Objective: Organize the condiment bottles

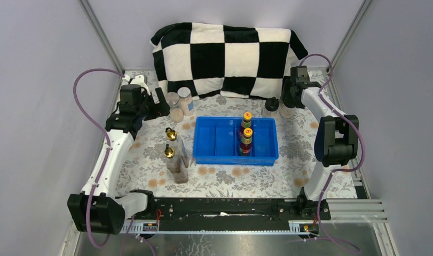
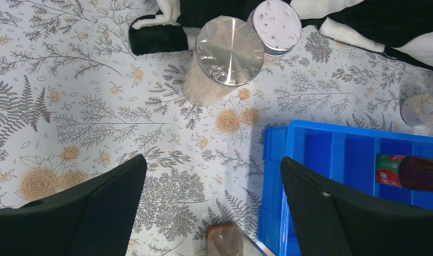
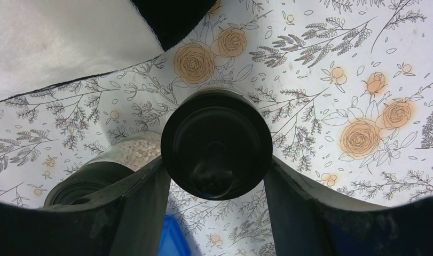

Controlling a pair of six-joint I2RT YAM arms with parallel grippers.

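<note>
In the right wrist view, a black-lidded jar [image 3: 217, 144] stands between the fingers of my right gripper. Both fingertips reach the lid's edges; whether they clamp it I cannot tell. Another black-lidded jar [image 1: 270, 108] with pale grains stands just left of it. My left gripper is open and empty over the left side of the table. Ahead of it are a silver-lidded jar and a white-lidded jar [image 2: 230, 50] standing close together. Two dark sauce bottles with yellow caps [image 1: 245, 143] stand in one compartment of the blue divided box [image 1: 205, 160].
Two clear bottles with gold tops [image 1: 176, 165] stand left of the box. A checkered black-and-white cloth [image 1: 242, 58] lies along the back, close behind the jars. Bare patterned table shows right of the box.
</note>
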